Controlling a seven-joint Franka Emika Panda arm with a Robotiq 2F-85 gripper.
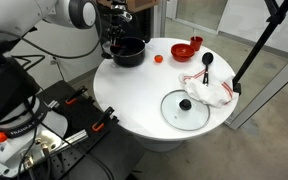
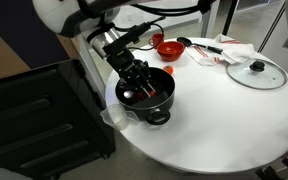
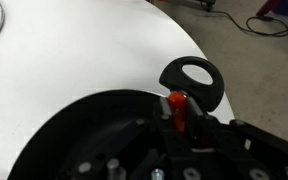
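A black pot point(image 1: 130, 58) stands at the far left edge of the white table. My gripper is at the pot's rim, close to its black loop handle point(image 3: 195, 74) in the wrist view. It is shut on a small red object point(image 3: 177, 102), whose shape is mostly hidden by the dark fingers. In exterior view 2 red also shows over the pot's opening point(image 2: 148, 88). Something pale point(image 2: 128, 94) appears inside the pot, too small to identify.
A clear cup point(image 2: 115, 116) is beside the pot near the table edge. A red bowl, a red cup, a red-orange item point(image 1: 158, 58), a towel point(image 1: 212, 85) with a dark ladle point(image 1: 207, 60), and a glass lid point(image 1: 185, 110) lie farther right. The table's near middle is free.
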